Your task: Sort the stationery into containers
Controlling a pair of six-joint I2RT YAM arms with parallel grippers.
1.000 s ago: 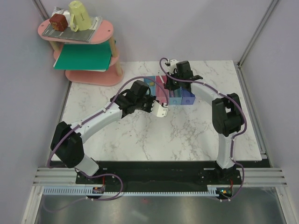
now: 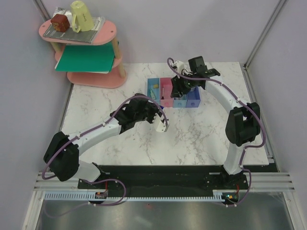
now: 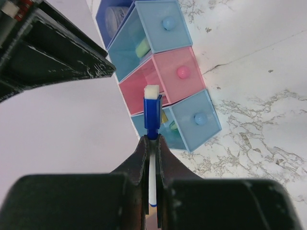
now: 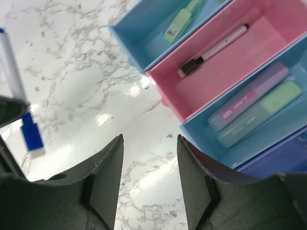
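Observation:
My left gripper is shut on a white marker with a blue cap, seen also at the left edge of the right wrist view, where the marker (image 4: 32,135) hangs left of the organizer. My right gripper is open above the marble top, nothing between its fingers, at the near end of the bins. The pink bin (image 4: 225,52) holds a white-and-black pen (image 4: 225,40). A blue bin (image 4: 194,136) holds pink and green pieces (image 4: 256,115); another blue bin (image 4: 139,24) holds a green item (image 4: 175,26).
A pink three-tier shelf (image 2: 96,80) with a green folder, mug and red block stands at the back left. The dark blue bin (image 2: 193,100) is rightmost. The front of the marble table (image 2: 182,139) is clear.
My left arm has drawn back toward the lower left from the bins with the marker. My right arm has shifted slightly right.

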